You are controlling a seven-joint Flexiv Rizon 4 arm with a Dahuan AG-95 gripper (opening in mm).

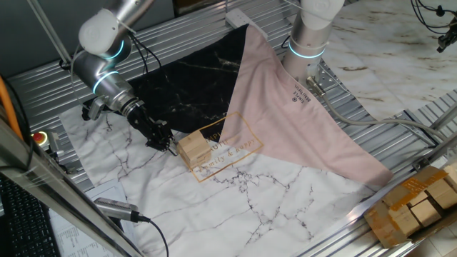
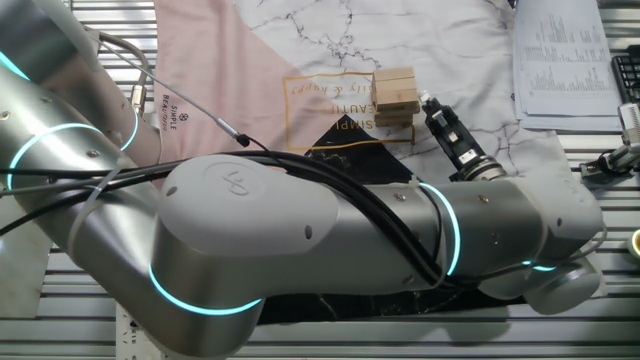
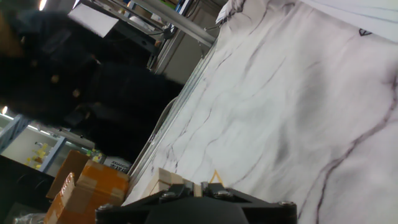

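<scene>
A small stack of pale wooden blocks (image 1: 193, 148) stands on the marble-patterned cloth (image 1: 235, 214), at the edge of the gold-printed frame. From above, blocks sit side by side on top and part of another shows beneath them. Beside the stack, low over the cloth, is my black gripper (image 1: 173, 150); its tips are very close to the blocks, and whether they touch is unclear. At the bottom of the wrist view the gripper has its fingers nearly together, appearing shut, with a pale block (image 3: 160, 179) just beyond them. No block is visibly held.
A cardboard box (image 1: 389, 223) with several wooden blocks stands at the right edge. The cloth's pink part (image 1: 285, 135) is clear. My own arm's base (image 1: 307, 53) rises behind the cloth. A metal post (image 1: 68, 171), keyboard and papers border the left side.
</scene>
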